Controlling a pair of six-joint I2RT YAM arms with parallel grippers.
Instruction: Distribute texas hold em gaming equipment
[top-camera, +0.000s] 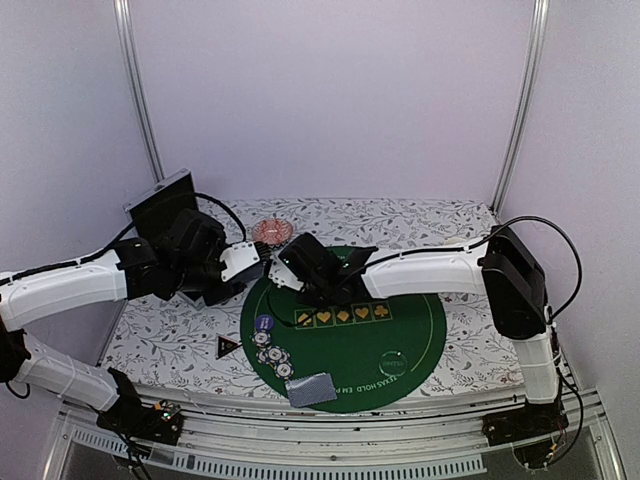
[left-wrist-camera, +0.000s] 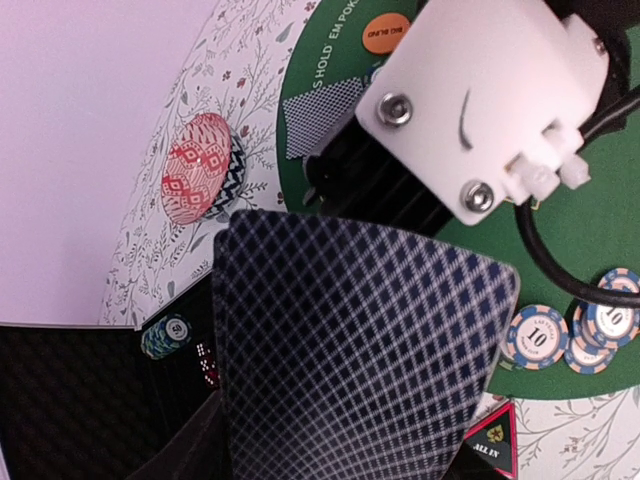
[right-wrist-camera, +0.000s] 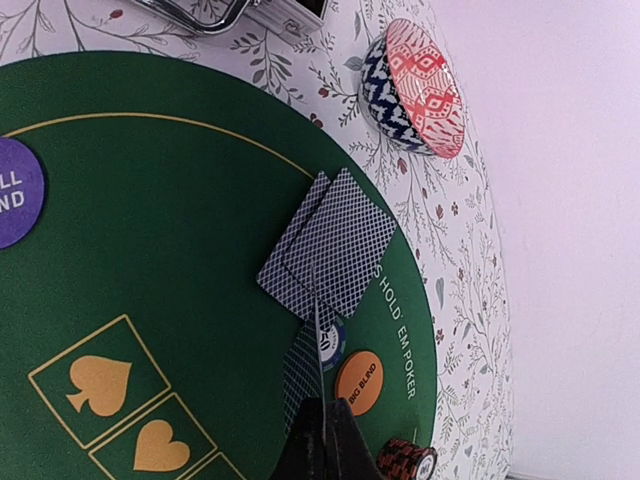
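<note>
My left gripper is part open around a dark lattice-backed card deck (left-wrist-camera: 360, 330), held raised beside the table's left side. A single card (right-wrist-camera: 303, 365), nearly edge-on, stands in my right gripper, which is shut on it above the green mat (right-wrist-camera: 200, 270). Two face-down cards (right-wrist-camera: 340, 240) lie overlapped near the mat's far edge, next to the orange big blind disc (right-wrist-camera: 359, 382) and a chip (right-wrist-camera: 333, 343). At the near edge, more face-down cards (top-camera: 311, 390) lie beside several chips (top-camera: 276, 360). The top view hides both gripper tips.
The black case (top-camera: 165, 210) stands open at left, chips and dice inside. A patterned bowl (right-wrist-camera: 425, 85) is at the back, and a triangular all-in marker (top-camera: 227, 346) at the left front. The right arm (top-camera: 410, 275) reaches across the mat. Mat's right half is mostly clear.
</note>
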